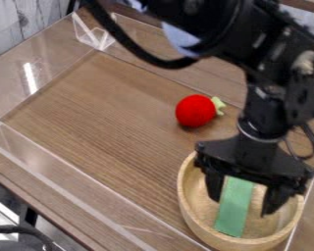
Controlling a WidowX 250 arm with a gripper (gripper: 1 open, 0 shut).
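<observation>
My gripper (pixel 246 184) reaches down from the top into a light wooden bowl (pixel 199 208) at the bottom right, its dark fingers open over a green bar (pixel 231 218) lying in the bowl. The gripper hides the upper part of the bar and the back of the bowl. A red round object (pixel 194 111), with something pale green beside it, lies on the table behind the bowl, left of the arm.
The wooden table (pixel 81 137) is clear across its left and middle. A clear plastic piece (pixel 94 34) stands at the far upper left. Dark cables show at the lower left corner.
</observation>
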